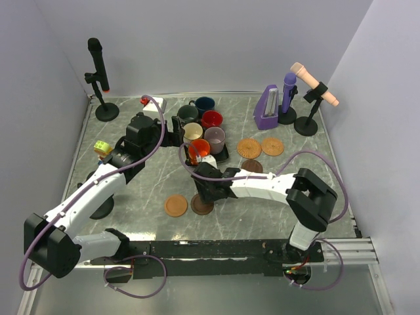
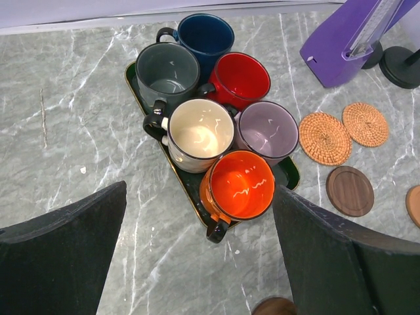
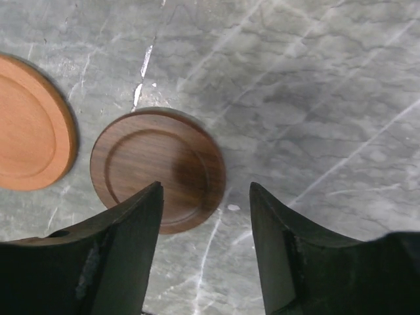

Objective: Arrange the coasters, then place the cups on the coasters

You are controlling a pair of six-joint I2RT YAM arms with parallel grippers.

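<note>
Several cups stand on a dark tray (image 2: 176,169): an orange cup (image 2: 240,187) at its near end, a cream cup (image 2: 199,131), a lilac cup (image 2: 268,131), a red cup (image 2: 241,79), a grey cup (image 2: 167,73) and a blue cup (image 2: 206,41). My left gripper (image 1: 174,133) is open beside the tray, nothing between its fingers. Over the dark wooden coaster (image 3: 157,170) hovers my right gripper, part open and empty, with one fingertip across the coaster's edge in the right wrist view. A light brown coaster (image 3: 33,125) lies just left of it.
Two woven coasters (image 1: 249,147) and another dark coaster (image 2: 350,191) lie right of the tray. A purple holder (image 1: 266,110) and microphones on stands (image 1: 306,125) occupy the back right. Bare tabletop (image 1: 147,203) shows left of the near coasters.
</note>
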